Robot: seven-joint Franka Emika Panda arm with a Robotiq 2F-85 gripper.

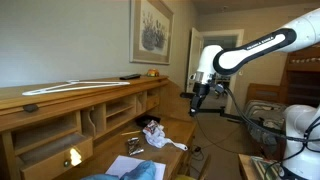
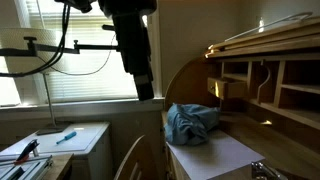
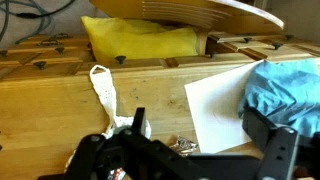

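My gripper stands open high above the wooden desk, nothing between its fingers. In the wrist view, a crumpled blue cloth point(image 3: 285, 92) lies at the right, partly over a white sheet of paper point(image 3: 212, 105). A white long-handled item point(image 3: 105, 88) lies to the left, its lower end partly hidden by a finger. Between the fingers' outlines, down on the desk, shows a small shiny metal object point(image 3: 184, 145). In the second exterior view, the cloth point(image 2: 190, 123) rests partly on the paper point(image 2: 215, 156) near the desk's front edge.
A yellow cushion or cloth point(image 3: 145, 38) lies beyond the desk's front edge, near a curved wooden chair part point(image 3: 205, 13). The hutch point(image 1: 60, 130) with open compartments lines the desk's back; white hangers point(image 1: 70, 86) lie on top. Some bare desktop point(image 3: 50, 115) is free.
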